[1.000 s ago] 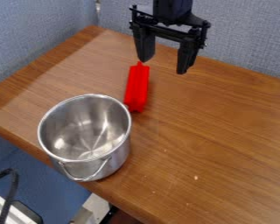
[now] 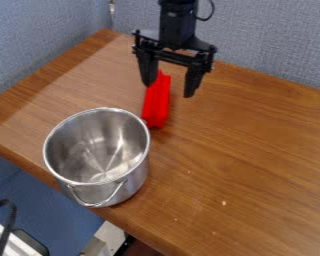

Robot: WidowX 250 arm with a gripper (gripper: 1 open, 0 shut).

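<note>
My black gripper [image 2: 168, 72] hangs open in the upper middle of the camera view, its two fingers wide apart with nothing seen held between them. Below its left finger a red elongated object [image 2: 156, 105] lies on the wooden table, its far end partly behind that finger. At the lower left stands a large shiny metal pot [image 2: 93, 152] with a wire handle, empty inside as far as it shows.
The wooden table [image 2: 250, 170] is bare to the right and at the far left. Blue-grey padded walls border it at the back and left. A black cable shows at the lower left corner, off the table.
The gripper has moved left and toward the red object, and now partly overlaps its far end in the view. The red object and pot have not visibly moved.
</note>
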